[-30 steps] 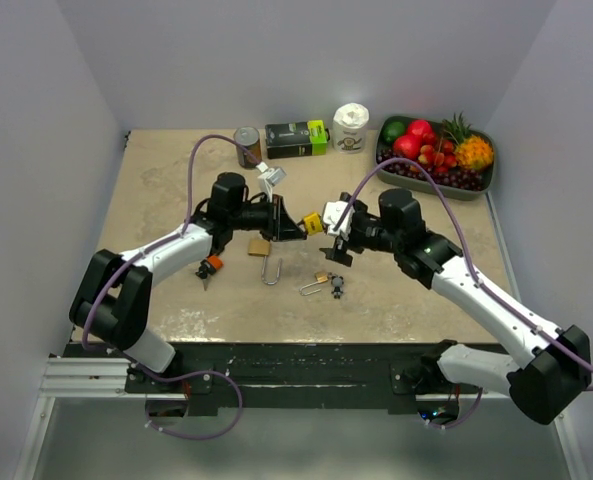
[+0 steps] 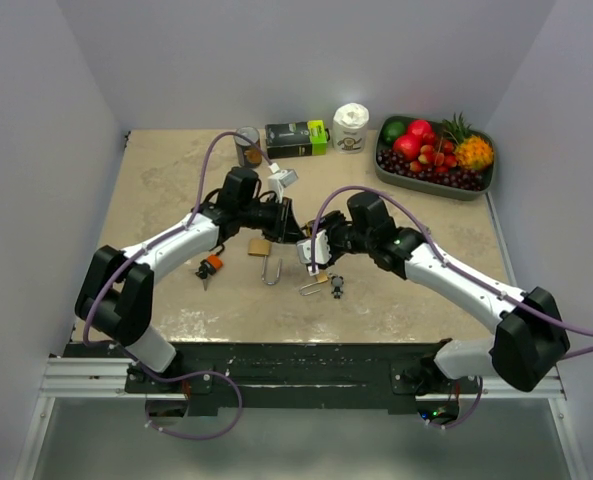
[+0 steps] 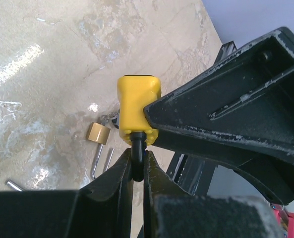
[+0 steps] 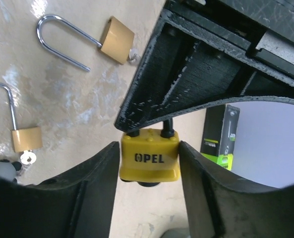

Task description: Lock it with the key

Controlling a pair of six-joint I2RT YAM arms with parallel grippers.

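A yellow padlock marked OPEL (image 4: 149, 154), with a black shackle, is held in the middle between the arms. My left gripper is shut on its shackle. My right gripper (image 2: 321, 240) surrounds the yellow padlock body in the top view; in the left wrist view its black finger reaches against the body. Whether it has closed on it I cannot tell. Brass padlocks (image 2: 259, 247) (image 4: 27, 140) lie on the table with their shackles out.
An orange-and-black item (image 2: 211, 265) and a small grey item (image 2: 337, 287) lie on the table. A can (image 2: 247, 150), a box (image 2: 295, 138), a white roll (image 2: 350, 128) and a fruit tray (image 2: 461, 192) stand at the back.
My right gripper has moved left and toward the front, onto the yellow padlock body, turning as it came. The left arm has shifted only slightly, still holding the yellow padlock.
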